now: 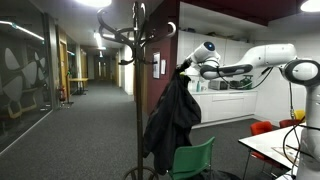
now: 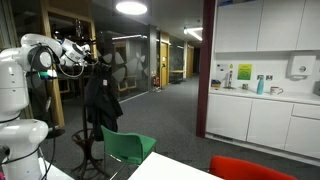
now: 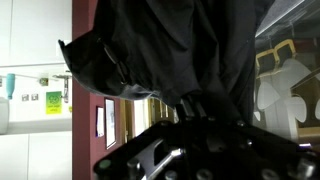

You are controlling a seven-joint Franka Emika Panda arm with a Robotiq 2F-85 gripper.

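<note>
A black garment, which looks like a jacket (image 1: pixel 174 120), hangs down from my gripper (image 1: pixel 181 69), well above the floor at its top end. My fingers are shut on its upper part, with the cloth spreading across the wrist view, where the jacket (image 3: pixel 165 45) covers the fingertips. A dark coat stand (image 1: pixel 139 60) with curved hooks at its top rises just to the left of the garment in the first exterior view. From the other side, the jacket (image 2: pixel 102 100) is seen close beside the coat stand (image 2: pixel 83 110).
Below the jacket stands a green chair (image 1: pixel 192 158). A white table (image 1: pixel 270 146) and red chairs (image 1: pixel 262 128) are at the right. White cabinets (image 2: pixel 262 115) line the back wall, and the corridor floor (image 1: pixel 90 120) is clear.
</note>
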